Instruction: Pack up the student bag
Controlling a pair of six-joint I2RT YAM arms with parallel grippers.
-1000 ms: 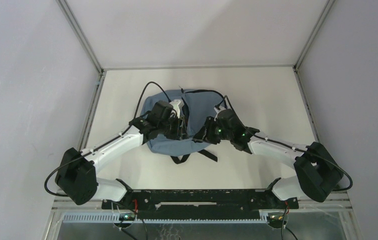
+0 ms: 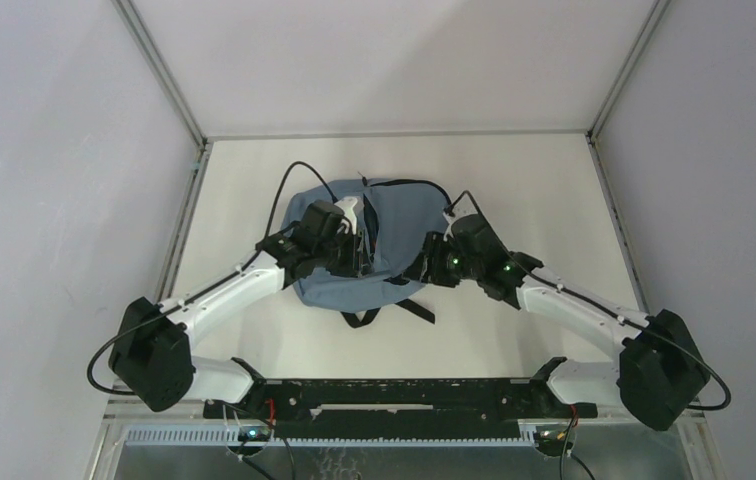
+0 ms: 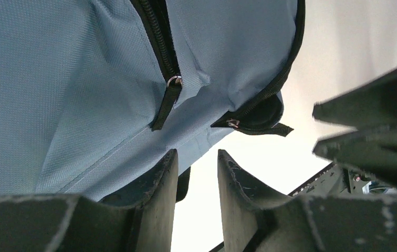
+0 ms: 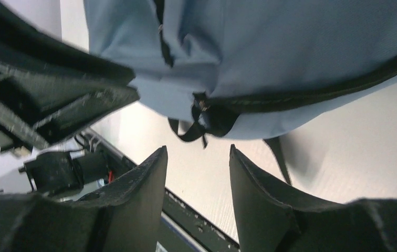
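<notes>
A blue-grey bag [image 2: 344, 295] with black zippers and straps lies flat mid-table under both grippers. My left gripper is open over it, nothing between its fingers; a zipper pull [image 3: 167, 102] hangs just ahead of them. My right gripper is open over the bag's right side, fingers apart and empty, facing a second zipper pull [image 4: 201, 110] at the end of a long zipper [image 4: 317, 97]. Each wrist view shows the other gripper's dark fingers close by.
The white table [image 2: 544, 180] is bare around the bag. Black straps [image 2: 414, 310] stick out toward the front. Walls [image 2: 694, 200] enclose the table at the sides and back; a dark bar [image 2: 404, 390] runs along the front edge.
My right gripper has moved to the right. My left arm and the bag are nearly unchanged.
</notes>
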